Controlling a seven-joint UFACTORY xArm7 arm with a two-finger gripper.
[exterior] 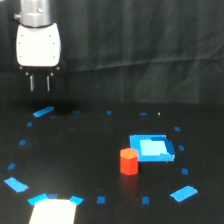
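My gripper (40, 82) hangs at the upper left above the black table, its two thin fingers apart with nothing visible between them. A red hexagonal block (129, 161) stands right of centre on the table. Just behind it and to its right lies a shallow blue tray (164, 139) with a white square inside. A pale cream square object (53, 213) lies at the bottom left, cut off by the frame's edge.
Blue tape strips and small square marks are scattered over the black table (90, 150). A dark curtain hangs behind it. The middle and back left of the table are clear.
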